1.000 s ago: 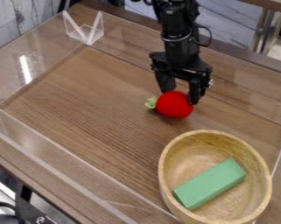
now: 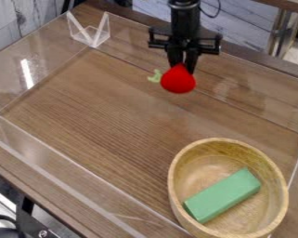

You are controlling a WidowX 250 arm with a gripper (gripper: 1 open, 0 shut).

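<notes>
My black gripper (image 2: 180, 64) is in the upper middle, shut on a red strawberry-like object (image 2: 178, 81) with a small green tip to its left. The red thing hangs just below the fingers; whether it touches the table is hard to tell. A tan round bowl (image 2: 186, 167) sits at the lower right, holding a green rectangular block (image 2: 223, 195).
The wooden table (image 2: 89, 130) is mostly clear at the middle and left. A clear V-shaped plastic piece (image 2: 89, 32) stands at the upper left. A ledge runs along the top right edge.
The gripper and the red object have moved back, away from the bowl toward the top of the view, and the red object has risen in the frame.
</notes>
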